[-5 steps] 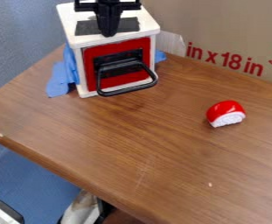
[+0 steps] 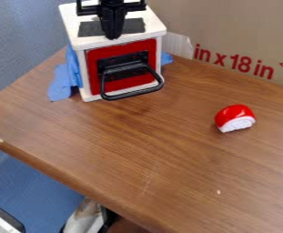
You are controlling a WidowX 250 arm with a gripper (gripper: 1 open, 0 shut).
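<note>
The black gripper (image 2: 112, 27) is at the top of the camera view, over the dark top panel of a white toy oven (image 2: 154, 47) with a red front and a black handle. Whether its fingers are open or shut cannot be made out. A red and white round object (image 2: 235, 117) lies on the wooden table (image 2: 144, 164) to the right.
Blue cloth (image 2: 62, 82) lies behind and beside the oven. A cardboard panel (image 2: 235, 36) stands along the back. The middle and front of the table are clear, with the table's edge running along the lower left.
</note>
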